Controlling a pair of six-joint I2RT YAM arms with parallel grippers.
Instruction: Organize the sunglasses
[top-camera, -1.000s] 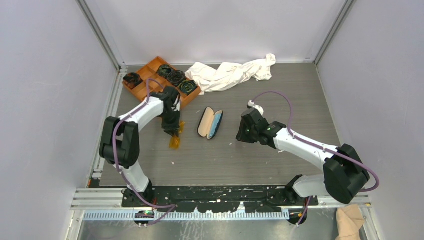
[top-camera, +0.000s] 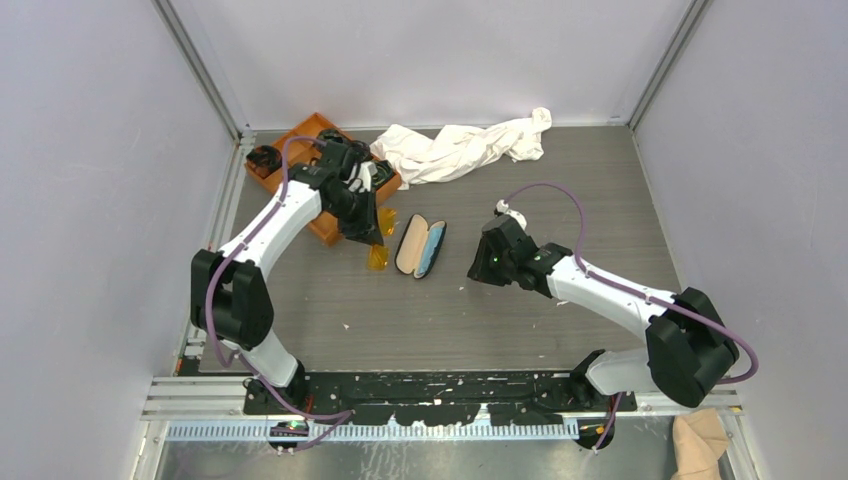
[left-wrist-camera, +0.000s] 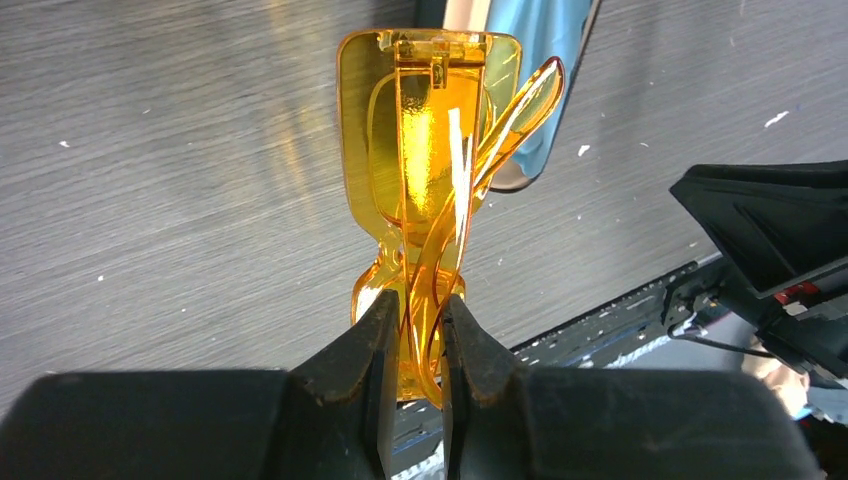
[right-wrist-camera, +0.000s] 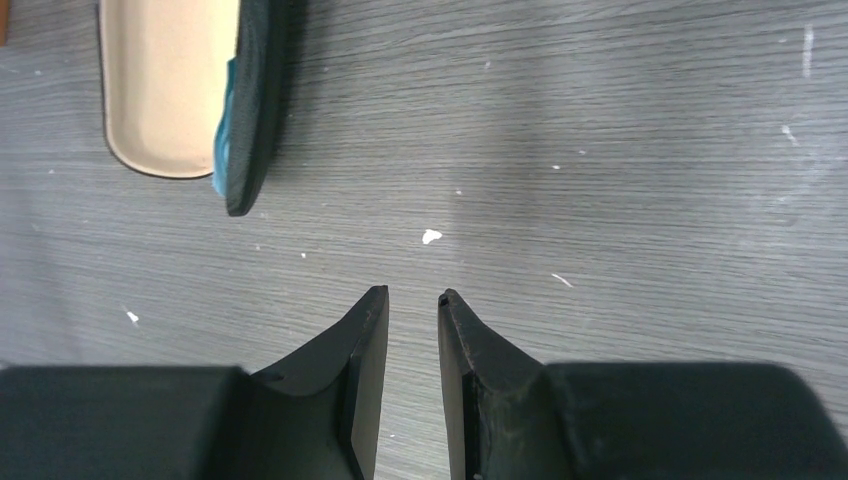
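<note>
Amber see-through sunglasses (left-wrist-camera: 430, 150) hang above the table, my left gripper shut on their folded temples. From above, two amber lenses show beside the left gripper, just left of the case. The glasses case (top-camera: 411, 246) lies open on the table, with a beige lining and a blue cloth (top-camera: 430, 250) in one half. In the right wrist view the case (right-wrist-camera: 170, 90) is at the upper left. My right gripper is part open and empty, right of the case and apart from it.
An orange compartment box (top-camera: 312, 126) with several dark coiled items stands at the back left, partly behind the left arm. A white cloth (top-camera: 460, 150) lies crumpled at the back. The front middle of the table is clear.
My left gripper has carried the sunglasses toward the case, to the right and toward the back. The right gripper has shifted only slightly left; the case has stayed put.
</note>
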